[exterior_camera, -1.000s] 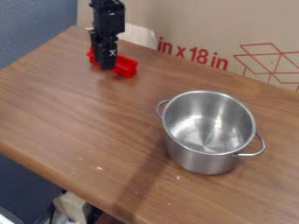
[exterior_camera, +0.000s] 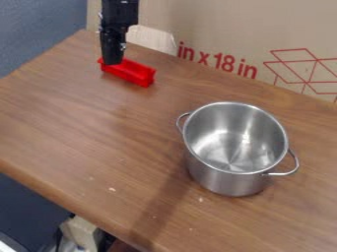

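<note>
A red elongated block lies on the wooden table near the back left. My black gripper hangs at the top of the view, just above the left end of the block. Its fingers are small and dark here, so I cannot tell how far apart they stand or whether they touch the block. A steel pot with two side handles stands at the right.
A cardboard panel with red lettering stands along the back edge. The table's left and middle are otherwise clear. The table's left edge drops away to a dark area.
My gripper has risen and moved slightly left, uncovering more of the red block. The block and pot look to be in the same places.
</note>
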